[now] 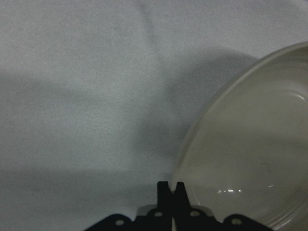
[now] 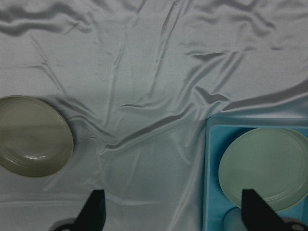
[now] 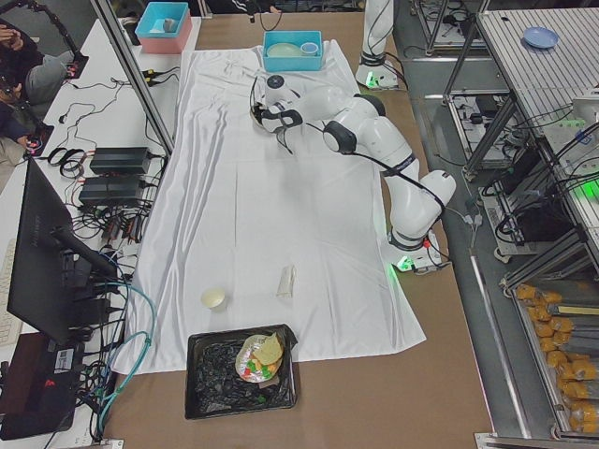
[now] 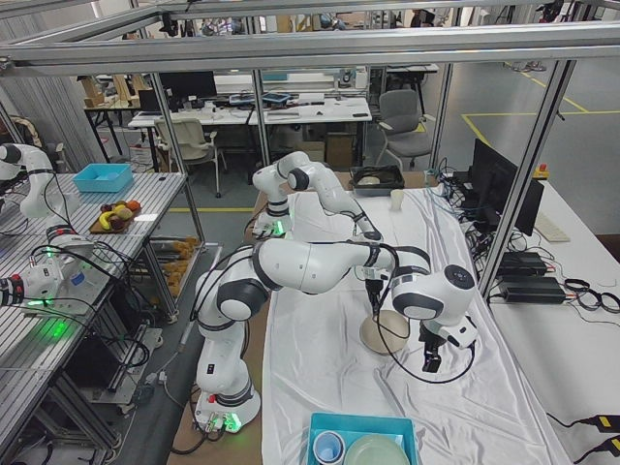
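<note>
A beige plate (image 4: 383, 334) lies on the white cloth, also seen in the right wrist view (image 2: 33, 137). My left gripper is shut on the near rim of this plate. My right gripper hangs open above the cloth, between the beige plate and the blue bin (image 4: 320, 422). In the bin are a pale green plate (image 2: 263, 166) and a blue cup (image 4: 328, 448).
A black tray (image 3: 215, 393) with food on a plate stands at the far end, near a cream cup (image 3: 212, 298) and a small clear item (image 3: 286, 281). The middle of the cloth is clear.
</note>
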